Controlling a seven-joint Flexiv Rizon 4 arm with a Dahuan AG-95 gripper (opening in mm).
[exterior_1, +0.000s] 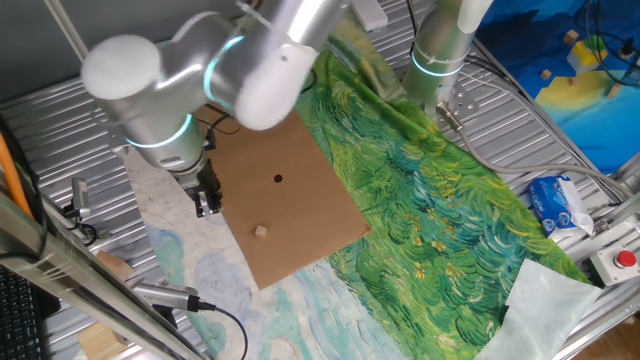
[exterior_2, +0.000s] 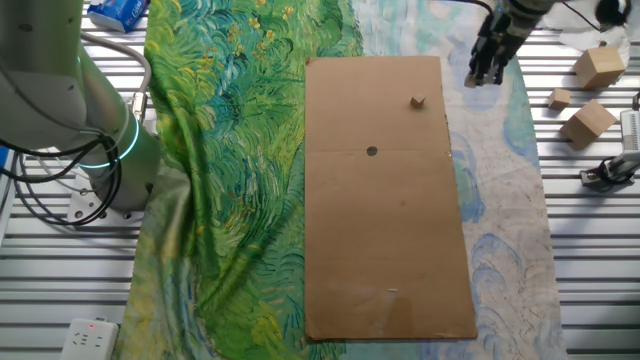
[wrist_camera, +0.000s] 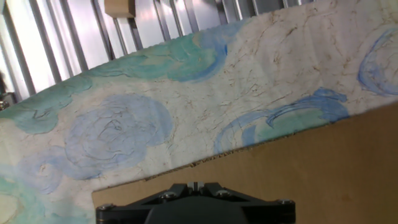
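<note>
A small wooden cube rests on the flat brown cardboard sheet. The same cube shows near the sheet's upper right part in exterior view 2. A round black spot marks the cardboard a little way from it. My gripper hangs beside the sheet's edge, over the pale cloth and apart from the cube. In the wrist view the fingertips of my gripper meet, so it is shut with nothing visible between them; the cube is out of that view.
Several wooden blocks lie on the slatted metal table right of the cloth. A painted cloth covers much of the table. The base of my own arm stands at the back, and a blue-white packet lies at the right. Most of the cardboard is clear.
</note>
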